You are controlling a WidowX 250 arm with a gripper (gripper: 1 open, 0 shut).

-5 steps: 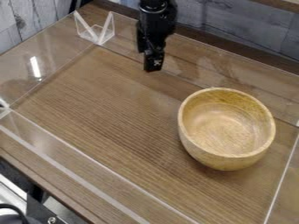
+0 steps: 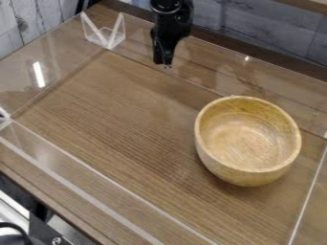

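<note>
The black gripper (image 2: 163,59) is at the top centre of the view, over the back of the wooden table, its narrow fingertips pointing down and close together. It looks shut, with nothing visible between the fingers. A large pale wooden bowl (image 2: 247,139) sits on the right half of the table, in front of the gripper and to its right.
A clear plastic V-shaped object (image 2: 105,31) stands at the back left, left of the gripper. A wall (image 2: 274,38) runs behind the table. The middle and front left of the tabletop (image 2: 102,124) are clear.
The gripper has moved up and back, away from the table's middle, and slightly left compared with a second ago. The bowl has not moved.
</note>
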